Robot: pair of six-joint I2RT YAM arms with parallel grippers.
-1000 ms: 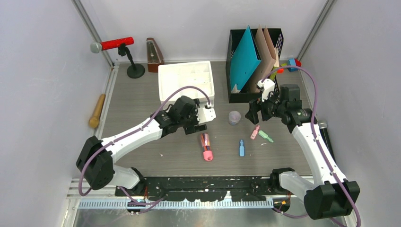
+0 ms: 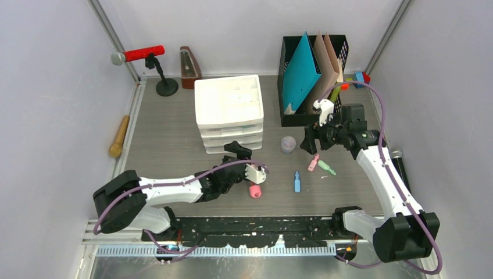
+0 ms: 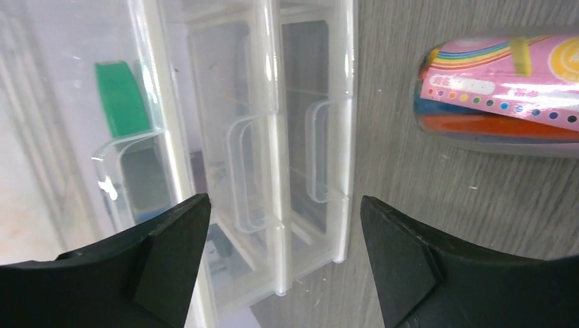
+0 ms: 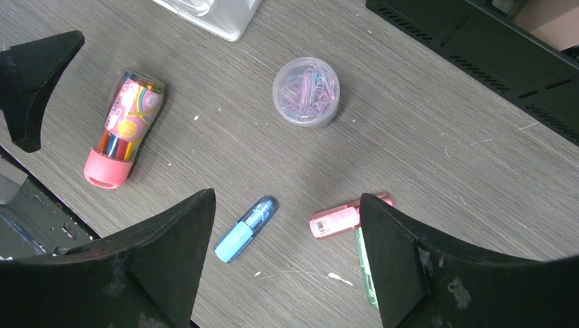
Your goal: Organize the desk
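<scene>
A white drawer unit (image 2: 228,102) stands mid-back. My left gripper (image 2: 238,152) is open low at its front; its wrist view shows clear drawer fronts with handles and a pink pencil case (image 3: 498,89). That case (image 4: 124,126) lies in front of the drawers. My right gripper (image 2: 314,139) hangs open above blue (image 2: 297,181), pink (image 2: 313,163) and green (image 2: 326,167) small bottle-shaped items, near a cup of paper clips (image 4: 306,92).
A black file box (image 2: 308,119) with folders stands back right, colourful blocks beside it. A microphone on a stand (image 2: 166,87), a metronome (image 2: 189,70) and a wooden bat-like object (image 2: 119,136) line the back and left.
My left gripper has moved down toward the front, from over the drawer unit to low before its drawers. The right arm has hardly moved.
</scene>
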